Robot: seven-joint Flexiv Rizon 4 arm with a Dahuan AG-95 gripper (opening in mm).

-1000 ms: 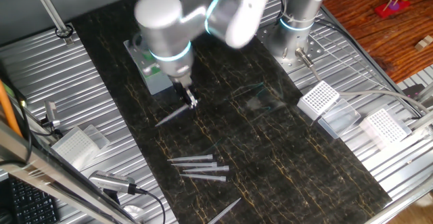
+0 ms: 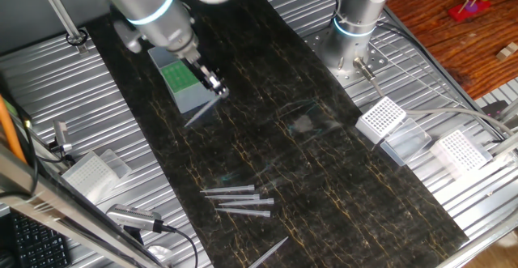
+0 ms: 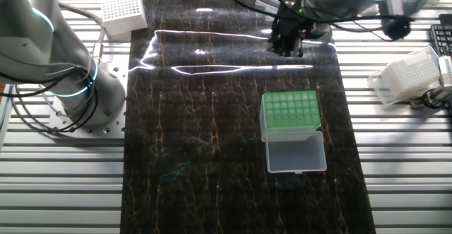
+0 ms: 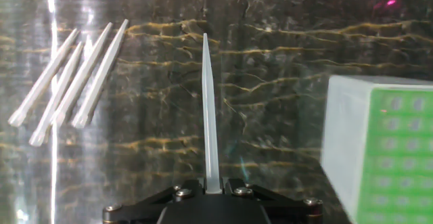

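My gripper (image 2: pixel 217 87) is shut on the wide end of a slender translucent pipette tip (image 2: pixel 201 112). In the wrist view this pipette tip (image 4: pixel 210 122) points straight away from the fingers, its narrow end free. Beside it in exterior view 1 is a box with a green perforated rack (image 2: pixel 180 76); the arm partly covers it. Exterior view 2 shows the green rack (image 3: pixel 291 110) clearly, with the clear lid (image 3: pixel 296 153) folded open, while my gripper (image 3: pixel 286 48) is beyond the box. Several loose pipette tips (image 4: pixel 71 82) lie to the left in the wrist view.
One more tip (image 2: pixel 269 253) lies alone near the mat's front edge. White racks (image 2: pixel 380 118) stand on the slatted table to the right, and another white rack (image 2: pixel 91 177) to the left. The dark mat (image 2: pixel 324 195) is largely bare.
The arm has swung up and left in exterior view 1, carrying the held tip slightly with it and uncovering parts of the green box. The loose tips have stayed put.
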